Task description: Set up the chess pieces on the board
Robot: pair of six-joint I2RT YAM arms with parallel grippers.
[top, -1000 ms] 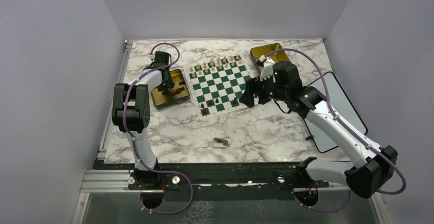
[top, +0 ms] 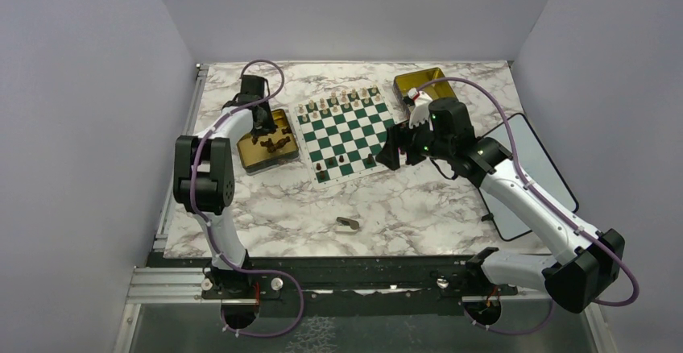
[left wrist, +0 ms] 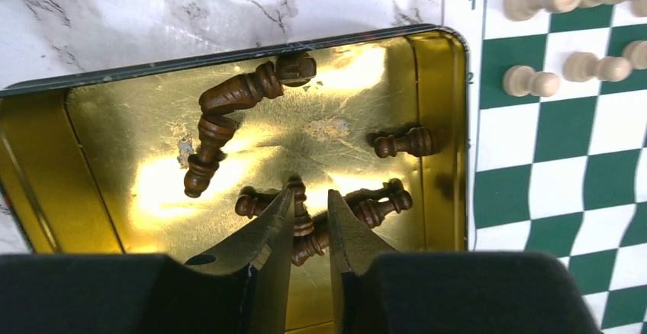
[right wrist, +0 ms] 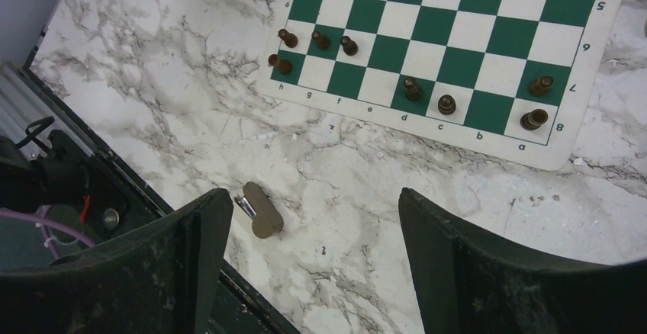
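Observation:
Over the gold tray (top: 251, 158), my left gripper is open by a narrow gap, and I see nothing held in it. Dark brown pieces lie on their sides in the tray: a pair touching at the back, including a large piece (left wrist: 238, 92), one small piece (left wrist: 408, 142) near the right wall, and a cluster (left wrist: 370, 212) partly hidden by the fingertips. The green and white board (top: 344, 137) carries light pieces (top: 334, 103) along its far side and several dark ones (right wrist: 413, 88) along its near side. My right gripper is partly open and empty, above the board's right side.
A second gold tray (top: 419, 79) stands at the back right. A small grey-brown object (right wrist: 263, 210) lies on the marble table near the front. A pale panel (top: 527, 176) lies at the right. Marble in front of the board is mostly clear.
My left gripper has shifted slightly toward the back of its tray, uncovering more dark pieces in the top view. The right arm looks unmoved.

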